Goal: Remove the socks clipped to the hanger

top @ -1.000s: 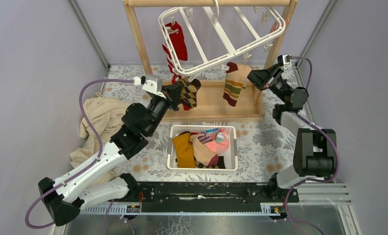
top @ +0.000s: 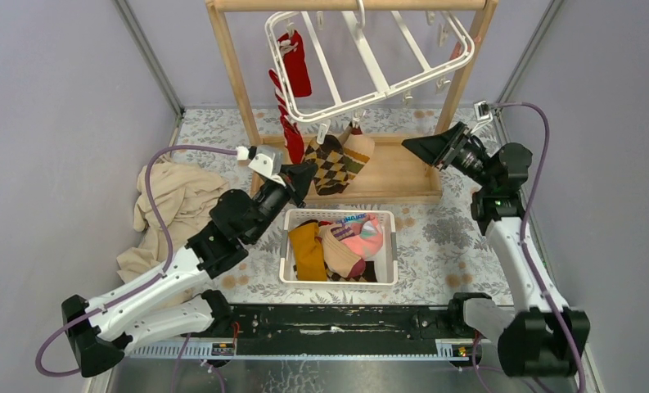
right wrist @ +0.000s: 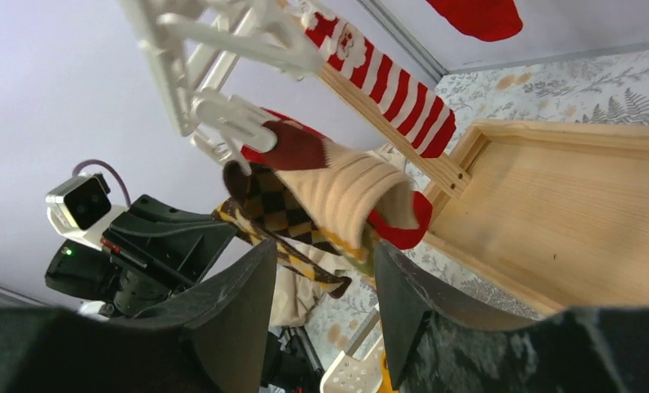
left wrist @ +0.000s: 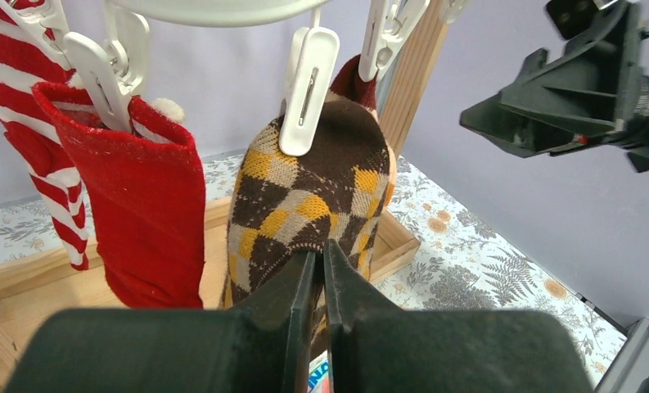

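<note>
A white hanger (top: 370, 64) holds socks: red ones (top: 296, 65), striped red-white (left wrist: 51, 196), a brown-yellow checkered sock (left wrist: 304, 188) and a beige one (right wrist: 337, 196) behind it. My left gripper is closed on the lower checkered sock, pinching its fabric between the fingertips. My right gripper stands open to the right of the hanging socks, with nothing held; in the top view it is beside the frame's right post.
A white basket (top: 338, 281) of loose socks sits in front of the wooden tray (top: 398, 168). A beige cloth (top: 173, 213) lies at left.
My left gripper has moved down and forward with the checkered sock. The beige sock has swung left, away from my right gripper, which now stands apart from it.
</note>
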